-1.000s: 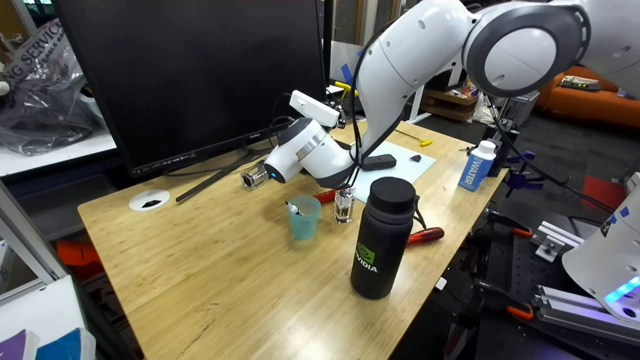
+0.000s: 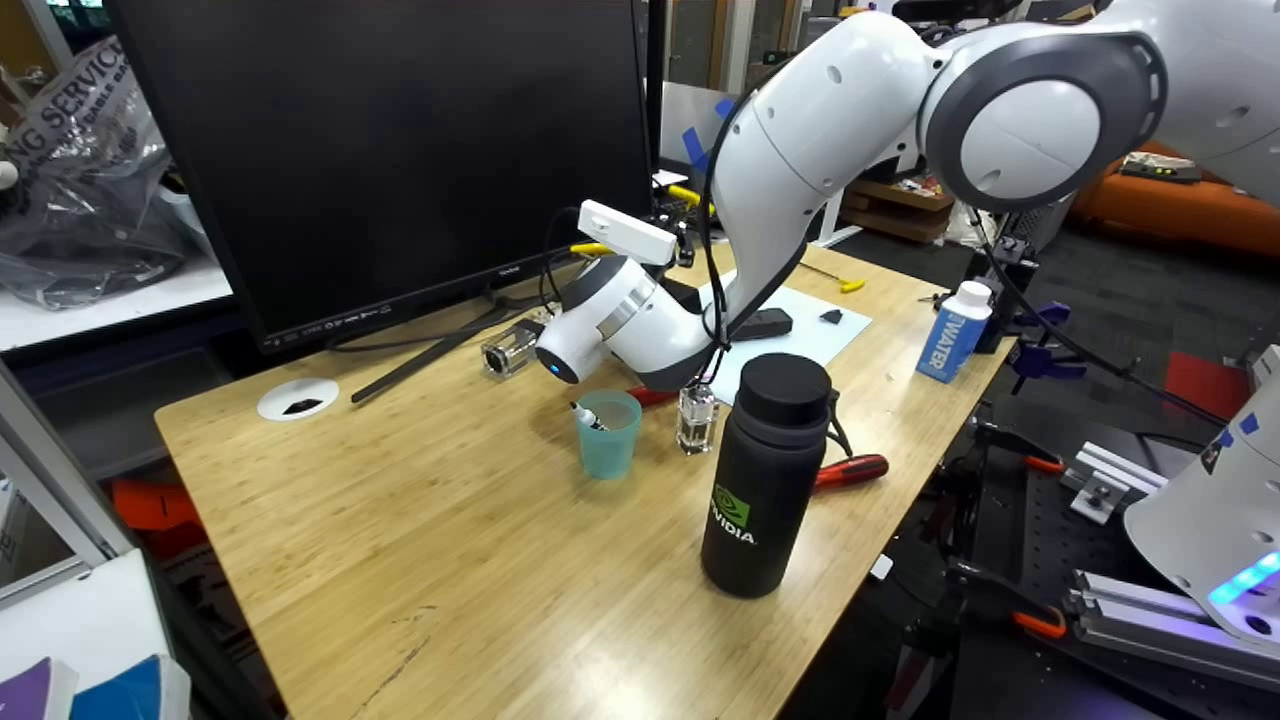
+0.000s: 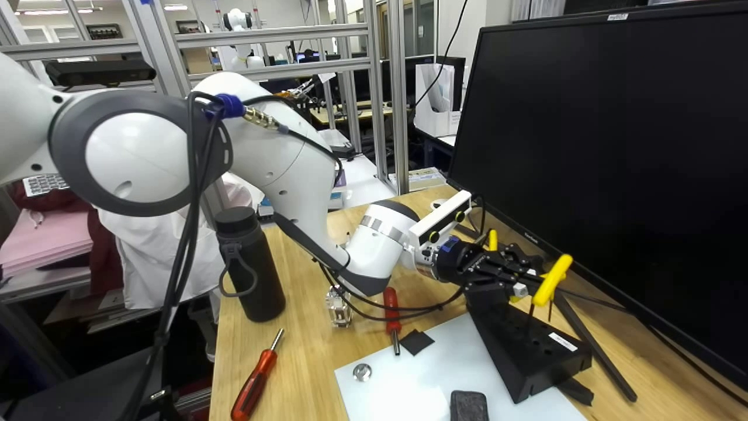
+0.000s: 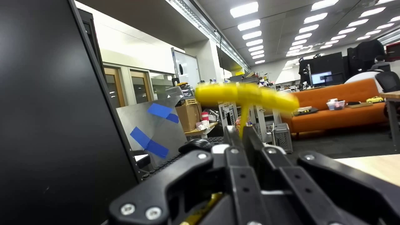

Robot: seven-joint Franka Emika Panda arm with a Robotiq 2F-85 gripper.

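A yellow T-handle tool [image 3: 552, 279] stands over the black holder block [image 3: 540, 358], with thin shafts reaching down toward its holes. My gripper [image 3: 524, 282] is low over the block, its fingers pointing at the tool. In the wrist view, the blurred yellow handle [image 4: 245, 95] lies crosswise just beyond the fingertips [image 4: 231, 135]. Its stem runs down into the narrow gap between them. Whether the fingers press on the stem or stand slightly clear of it, I cannot tell. In exterior view 1 the arm hides most of the gripper, leaving a yellow handle [image 2: 687, 197] partly visible.
The monitor [image 3: 617, 175] rises close beside the gripper. More yellow handles [image 3: 492, 240] stand by the block. Nearby are a white sheet [image 3: 400, 382], red screwdrivers [image 3: 256, 385], a teal cup [image 2: 608, 444] and a black bottle [image 2: 768, 480]. The table's front left is clear.
The wrist end of the arm has come down slightly, and the yellow handle beside it sits lower too. Bottle and cup have stayed put.
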